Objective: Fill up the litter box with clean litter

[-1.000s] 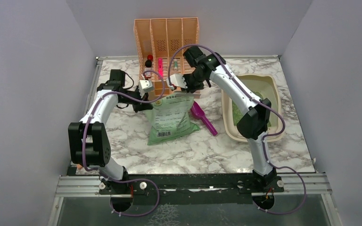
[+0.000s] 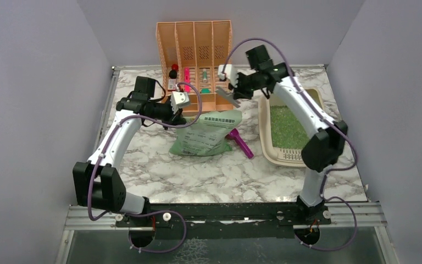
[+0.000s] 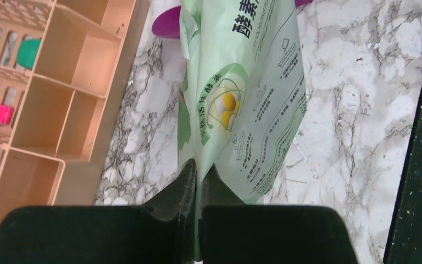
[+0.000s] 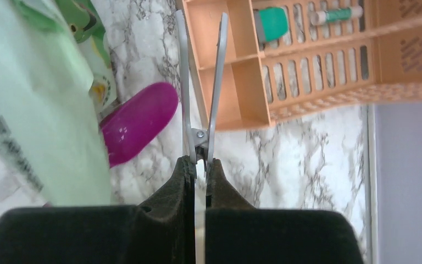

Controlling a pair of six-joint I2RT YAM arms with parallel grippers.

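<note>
A pale green litter bag point(image 2: 206, 137) stands on the marble table. My left gripper is shut on the bag's gathered top edge. My right gripper is shut on scissors point(image 4: 216, 93), their two grey blades spread slightly beyond a screw pivot. From above, that tool point(image 2: 228, 97) hangs behind and to the right of the bag, apart from it. The beige litter box point(image 2: 264, 129) lies to the right with green litter point(image 2: 287, 127) inside, partly hidden by my right arm.
A purple scoop point(image 2: 244, 146) lies between bag and box. Behind the bag stands an orange organizer point(image 2: 194, 41) holding several small items. The table's front area point(image 2: 214, 184) is clear.
My right gripper has moved right and back, away from the bag's top, with the scissors. The left gripper has moved up and slightly right, and the bag is more upright.
</note>
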